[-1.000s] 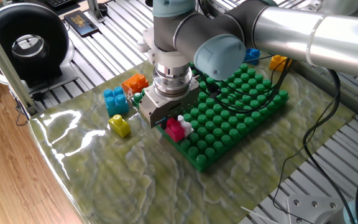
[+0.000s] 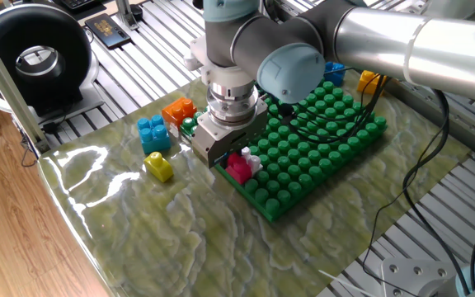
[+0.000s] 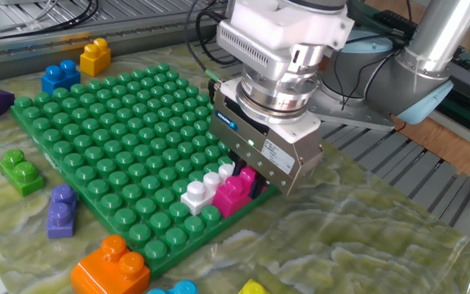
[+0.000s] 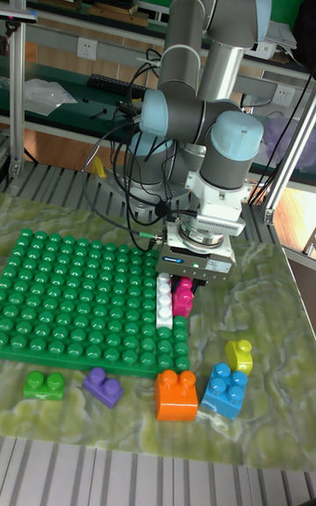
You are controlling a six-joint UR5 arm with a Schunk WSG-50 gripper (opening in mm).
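On the edge of the green baseplate [image 3: 80,155] sits a pink brick [image 3: 233,196], right beside a white brick [image 3: 196,198]. My gripper [image 3: 249,174] is low over the plate's edge, its dark fingers [image 3: 259,187] on either side of the pink brick's rear part and close against it; it looks shut on that brick. One finger reaches down between the pink and white bricks. In exterior view 3 the pink brick [image 4: 183,299] shows in front of the gripper, with the white brick [image 4: 164,305] along its left. The brick's underside is hidden, so its seating cannot be seen.
Loose around the plate lie an orange brick [image 4: 175,396], a blue brick [image 4: 225,391], a yellow brick [image 4: 240,356], a purple brick [image 4: 103,387] and a green brick [image 4: 44,385]. Cables [image 2: 336,136] hang over the plate. The mat's front [image 2: 196,247] is clear.
The gripper, the pink and white bricks and the green baseplate have all shifted slightly to the right in exterior view 1. The loose bricks have stayed put.
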